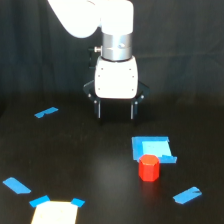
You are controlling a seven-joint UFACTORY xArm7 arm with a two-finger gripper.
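My gripper point(115, 112) hangs above the dark table toward the back, under the white arm. Its dark fingers stand well apart, hard to make out against the background, with nothing seen between them. Far in front of it and to the right, a small red object point(149, 169) with an angular outline and a lighter top stands on the table. This object overlaps the front edge of a blue-bordered, pale-centred square point(140, 140) in the view; whether it touches the square I cannot tell.
A pale yellowish block or box point(55, 213) is cut off by the bottom edge at left. Blue tape strips lie at the far left point(46, 112), front left point(16, 186) and front right point(187, 195). The middle of the table looks clear.
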